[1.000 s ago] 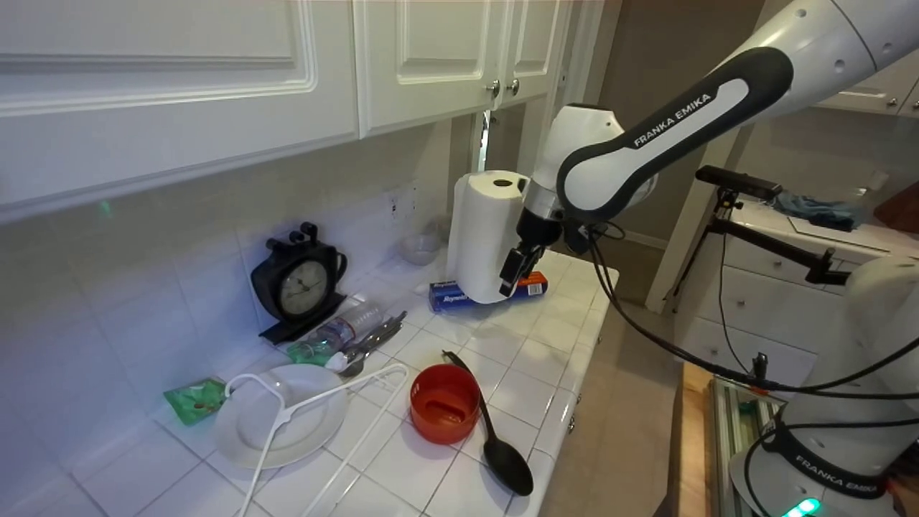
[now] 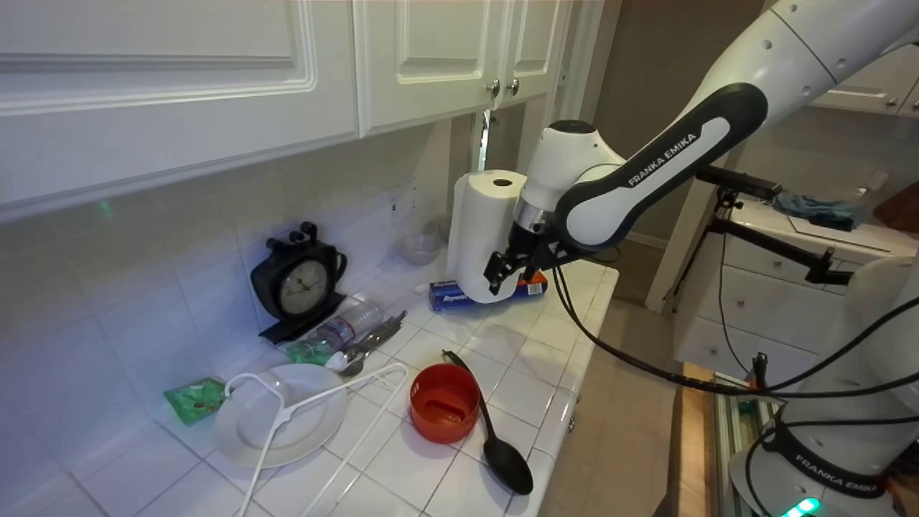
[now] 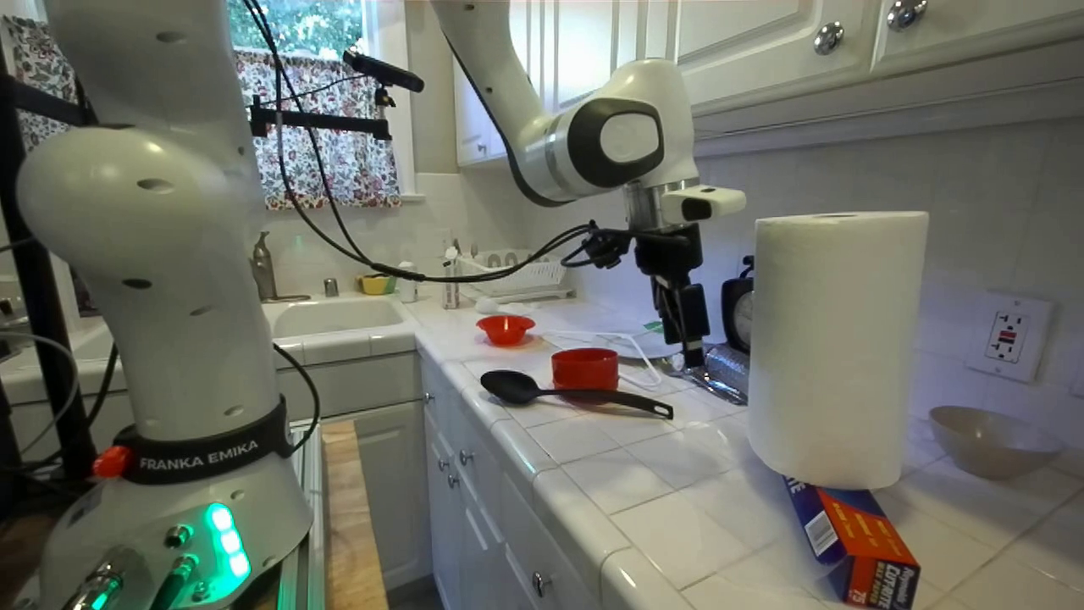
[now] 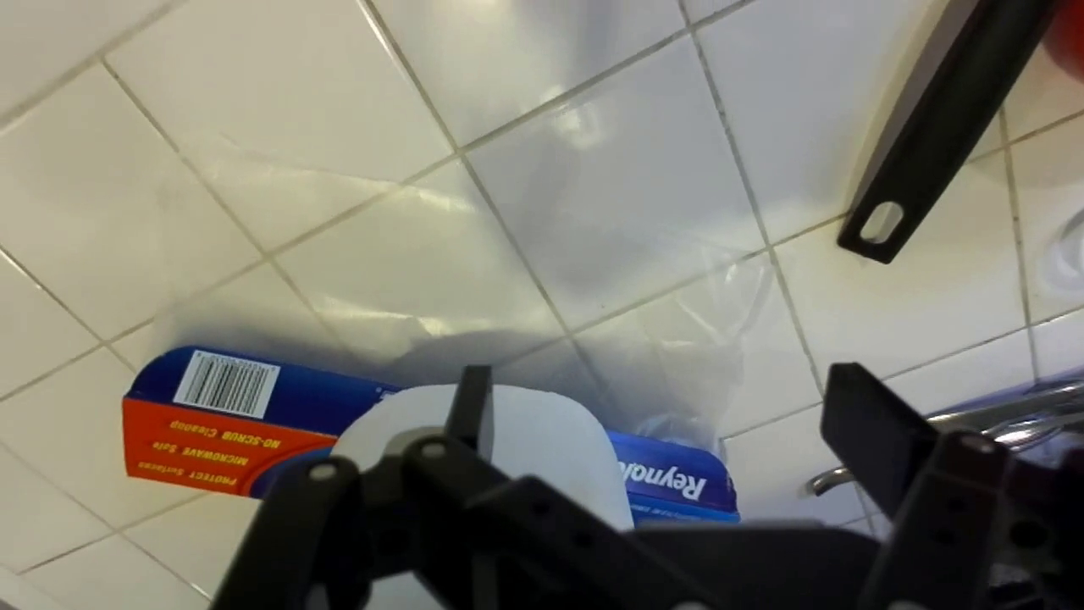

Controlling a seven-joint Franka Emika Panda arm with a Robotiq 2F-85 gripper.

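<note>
My gripper is open and empty, its two fingers wide apart in the wrist view. It hangs over the counter (image 3: 660, 529), near the paper towel roll (image 3: 838, 351), which stands upright. Below the roll lies a blue and orange Reynolds box (image 2: 487, 291); the wrist view shows part of the roll's white top (image 4: 569, 437) behind the near finger. A red container (image 2: 444, 403) sits nearer the front, with a black spoon (image 2: 506, 465) alongside it. The spoon's slotted handle (image 4: 945, 132) shows at the upper right of the wrist view.
Along the wall stand a black clock (image 2: 299, 283), a clear bottle (image 2: 349, 326) and metal utensils (image 2: 379, 339). A white hanger (image 2: 281, 413) lies over a white plate (image 2: 232, 439). Cabinets (image 2: 172, 95) overhang the counter. A clear plastic bag or film lies on the tiles between the box and the red container.
My arm has shifted left in exterior view 1, toward the wall side, and the gripper has moved and turned in front of the paper towel roll. The objects on the counter have stayed put.
</note>
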